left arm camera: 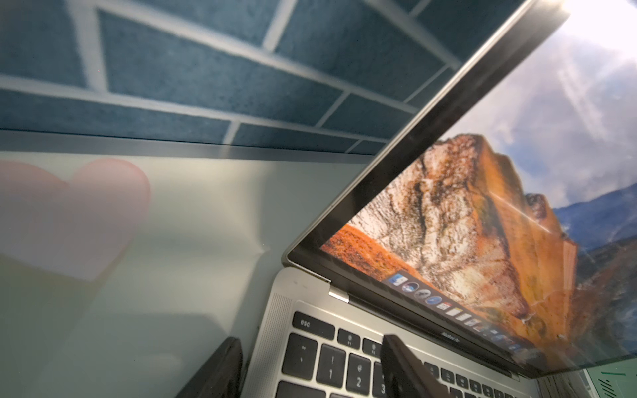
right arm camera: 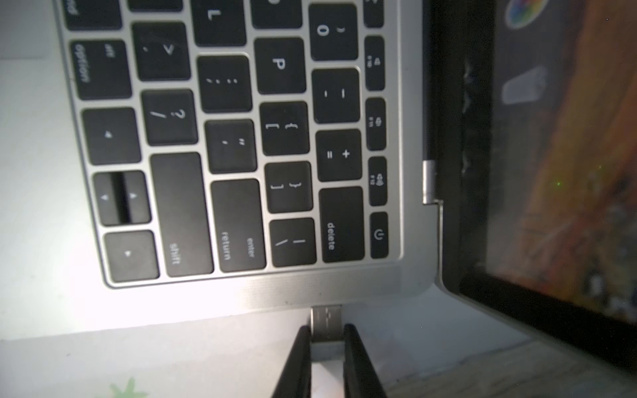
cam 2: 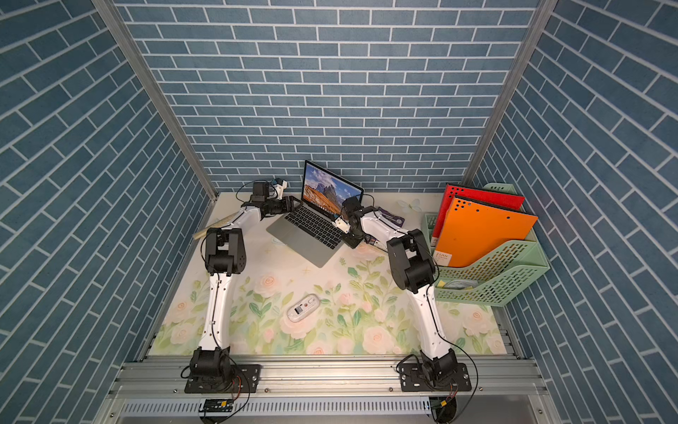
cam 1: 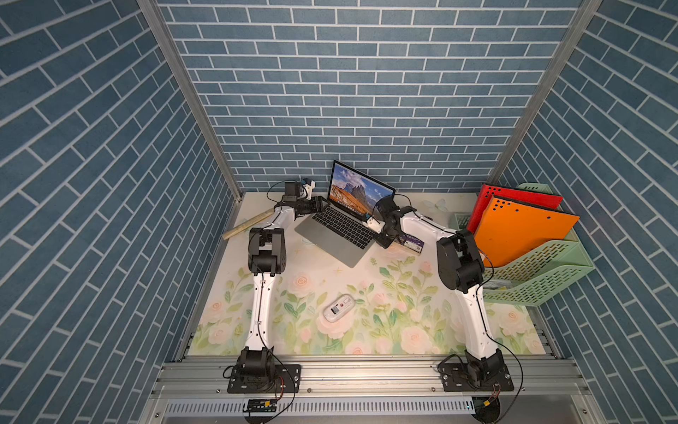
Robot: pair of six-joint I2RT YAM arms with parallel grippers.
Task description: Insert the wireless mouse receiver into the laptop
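Note:
An open laptop [cam 1: 335,241] stands at the back centre of the table. My left gripper is open at the laptop's back left corner, fingers either side of the edge by the esc key. My right gripper is shut on a small receiver [right arm camera: 325,321] with a silver metal plug, held at the laptop's right side edge beside the delete key; whether the plug enters a port cannot be seen. The white mouse [cam 1: 338,307] lies on the front middle of the table.
A green file holder [cam 1: 536,275] with red and orange folders [cam 1: 519,229] stands at the right. A wooden stick [cam 1: 240,226] lies at the left, and a purple box [cam 1: 413,243] right of the laptop. The table's front middle is mostly clear around the mouse.

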